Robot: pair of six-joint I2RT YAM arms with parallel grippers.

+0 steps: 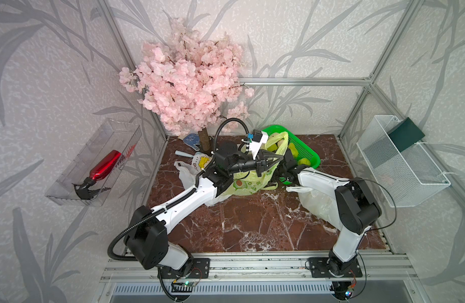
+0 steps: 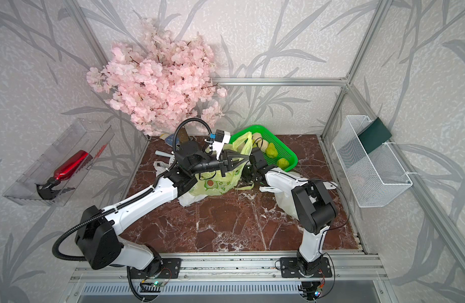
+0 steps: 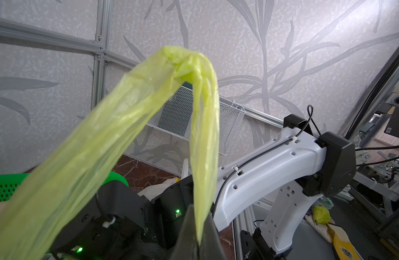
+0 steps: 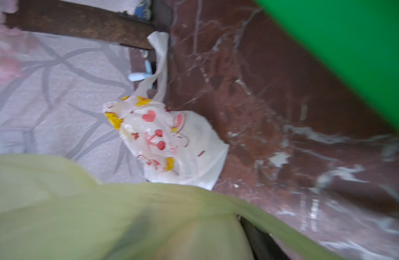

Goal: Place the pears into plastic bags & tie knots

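A yellow-green plastic bag (image 1: 246, 182) with an avocado print hangs in the middle of the table. My left gripper (image 1: 278, 158) is shut on its handle strap (image 3: 203, 143); the strap folds over and runs down between the fingertips in the left wrist view. My right gripper (image 1: 280, 175) is low beside the bag's right side, open, its fingers mostly hidden there. Bag film (image 4: 164, 221) covers the lower part of the right wrist view. Yellow-green pears (image 2: 271, 150) lie in the green basket (image 1: 305, 150) behind the right gripper.
A white printed bag (image 4: 177, 143) lies at the left, partly behind the left arm. Another white bag (image 1: 318, 206) rests under the right arm. The flower tree (image 1: 192, 75) stands at the back left. Free table (image 1: 247, 227) shows in front.
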